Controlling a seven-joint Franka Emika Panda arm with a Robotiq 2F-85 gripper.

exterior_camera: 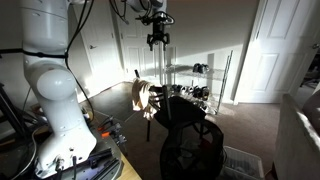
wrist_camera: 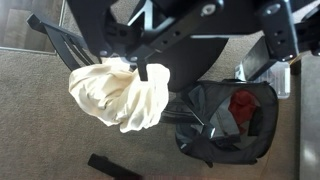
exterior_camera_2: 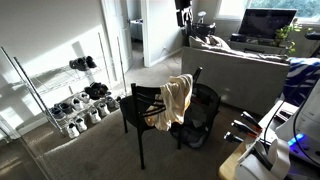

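My gripper [exterior_camera: 158, 43] hangs high in the air, well above a black chair [exterior_camera: 180, 112], its fingers open and nothing seen between its fingers. A cream cloth [exterior_camera_2: 174, 98] drapes over the back of that chair. From above, the cloth [wrist_camera: 118, 97] lies bunched just past the gripper's dark parts, which hide some of it. Beside the chair stands a black mesh basket [exterior_camera: 190, 150] on the carpet. Something red [wrist_camera: 243, 103] lies inside the basket in the wrist view.
A rack with shoes [exterior_camera_2: 75, 100] stands along the wall. Behind the basket is a grey sofa [exterior_camera_2: 225, 65]. A clear container [wrist_camera: 275, 80] sits by the basket in the wrist view. Carpet [exterior_camera_2: 95, 155] lies open before the rack.
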